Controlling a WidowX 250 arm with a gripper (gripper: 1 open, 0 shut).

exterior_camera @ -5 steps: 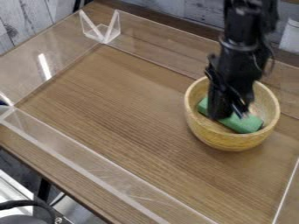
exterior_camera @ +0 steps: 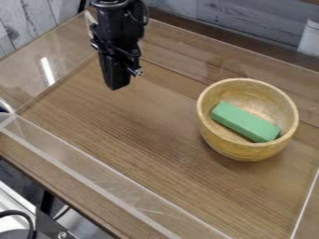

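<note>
A green block [exterior_camera: 245, 122] lies inside a round yellow bowl [exterior_camera: 228, 143] on the right of the wooden table. My black gripper [exterior_camera: 116, 77] hangs over the upper left of the table, well apart from the bowl. It looks shut, with nothing visible between its fingers.
The middle and front of the wooden table [exterior_camera: 137, 168] are clear. A pale object [exterior_camera: 309, 35] stands at the back right edge. Wall panels run along the back, and a cable shows at the lower left corner.
My arm has moved from over the bowl leftward to the upper left of the table. The green block stays in the bowl.
</note>
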